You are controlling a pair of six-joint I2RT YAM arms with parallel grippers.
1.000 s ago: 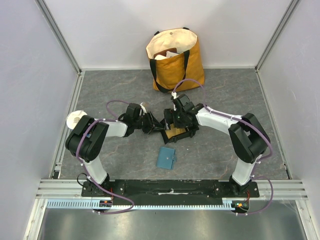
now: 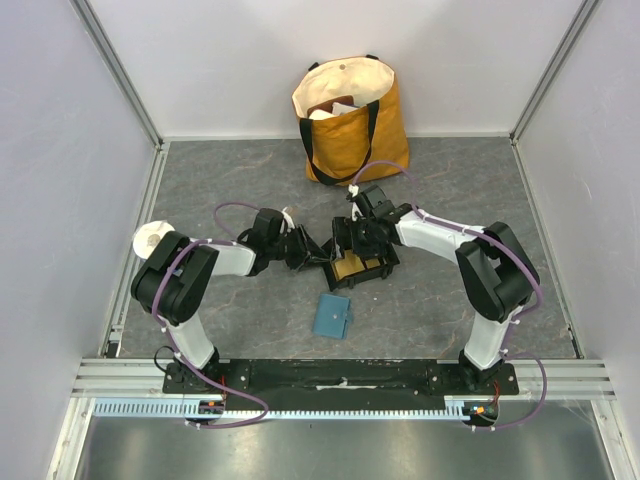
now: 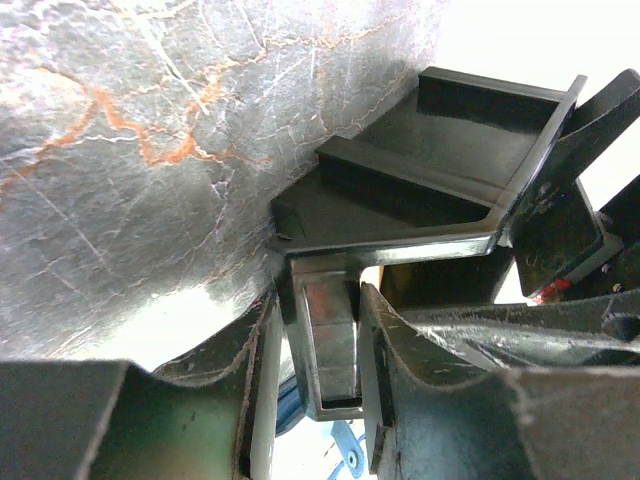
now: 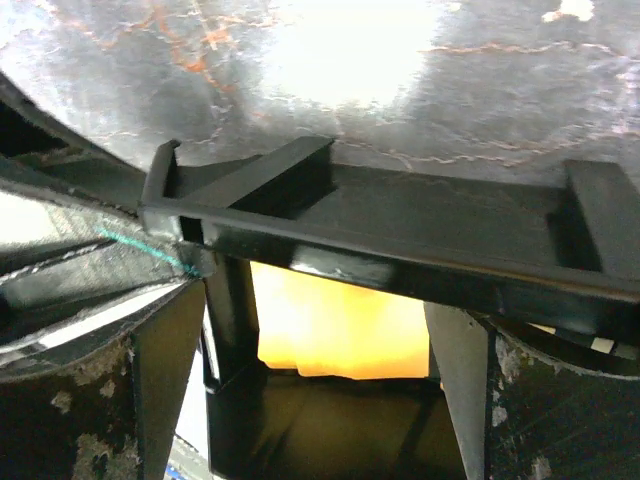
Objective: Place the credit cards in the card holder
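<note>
A black open-topped box [image 2: 377, 274] stands mid-table with a yellow card [image 2: 348, 265] inside. In the left wrist view, my left gripper has its fingertips against both sides of one end of the black box [image 3: 440, 190]. My right gripper is open over the box. Seen between its fingers is the yellow card [image 4: 340, 325], with no finger closed on it. A light blue, flat piece that looks like the card holder [image 2: 331, 316] lies on the table in front of the box.
A mustard bag [image 2: 352, 135] with dark straps stands at the back wall. A white round object [image 2: 150, 238] sits at the left, by the left arm. Bare grey table [image 2: 430, 320] lies to the front right.
The box and the right gripper have shifted slightly to the right. The left gripper stays at the box's left end. The light blue holder has not moved.
</note>
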